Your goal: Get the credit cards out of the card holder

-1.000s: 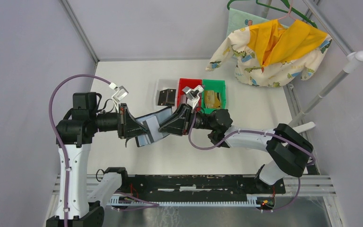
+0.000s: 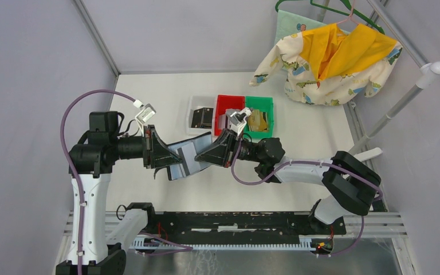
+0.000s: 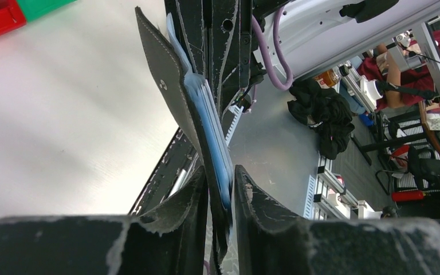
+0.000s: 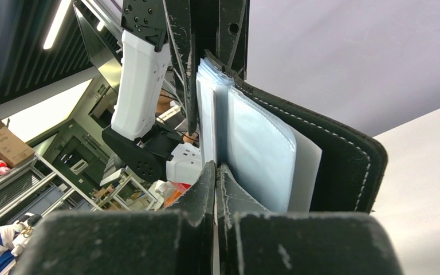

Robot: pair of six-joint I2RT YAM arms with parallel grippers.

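The card holder [image 2: 189, 154], black outside with pale blue sleeves, hangs above the table, its pages spread open. My left gripper [image 2: 179, 159] is shut on its left part; in the left wrist view the dark cover [image 3: 175, 86] and stacked sleeves run down between the fingers. From the other side comes my right gripper [image 2: 197, 158], its tips against the sleeves. In the right wrist view its fingertips [image 4: 208, 175] meet at the foot of a clear sleeve [image 4: 260, 143], and nothing plainly shows between them. Whether a card sits in that sleeve I cannot tell.
Behind the arms stand a white tray [image 2: 188, 123] with a black item, a red tray [image 2: 229, 102] and a green tray [image 2: 259, 102] holding gold-coloured cards. A patterned garment [image 2: 332, 74] hangs at the back right. The front of the table is bare.
The right gripper has shifted slightly to the right and toward the front. The holder's right end has moved a little with it. The left arm looks almost still.
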